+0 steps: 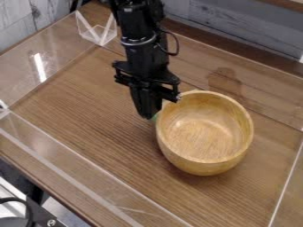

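Observation:
The black gripper (151, 111) reaches down from the top centre to just left of a beige oval bowl (207, 133), its tip by the bowl's rim. A small green object (155, 118) shows just below the tip, mostly hidden; whether it is held cannot be told. The fingers are too dark and small to read.
The wooden table (77, 124) has clear room left of the arm and in front of the bowl. A raised edge runs along the back right, and cables lie at the bottom left.

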